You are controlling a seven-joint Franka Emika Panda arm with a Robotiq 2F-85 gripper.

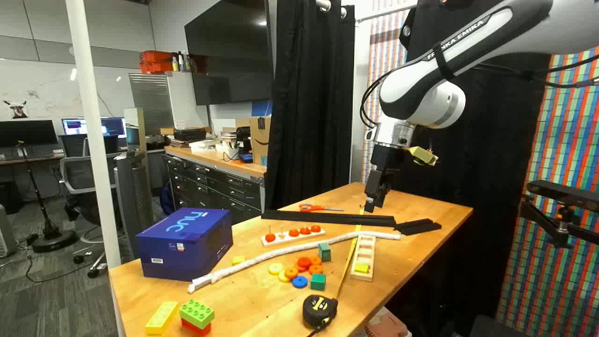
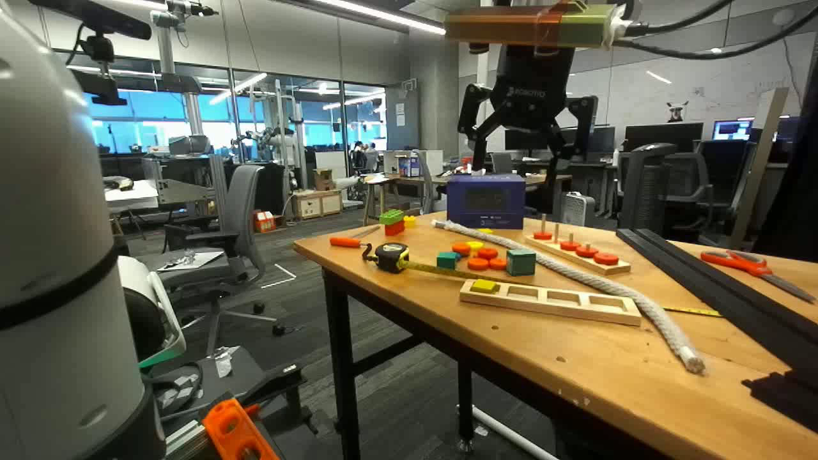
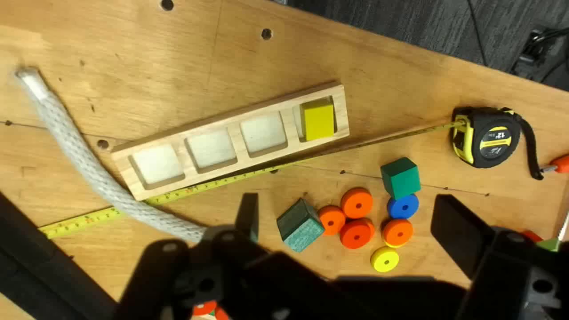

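Note:
My gripper hangs open above the table, its black fingers (image 3: 462, 234) wide apart and nothing between them. Below it lie two green blocks (image 3: 401, 178), several orange rings (image 3: 356, 203), a blue ring (image 3: 403, 206) and a yellow ring (image 3: 385, 259). A wooden tray (image 3: 235, 155) with square compartments holds a yellow block (image 3: 318, 119) in the end compartment nearest the tape measure (image 3: 486, 137); its other compartments look empty. In the second exterior view the gripper (image 2: 515, 172) is well above the tabletop, with the tray (image 2: 550, 301) near the table edge.
A white rope (image 1: 297, 247) crosses the table. Behind it stand a blue box (image 1: 185, 242) and a peg board (image 1: 293, 235) with red rings. Black bars (image 1: 328, 218), scissors (image 1: 314, 208) and toy bricks (image 1: 196, 314) lie around. Bare wood (image 2: 537, 352) shows in front of the tray.

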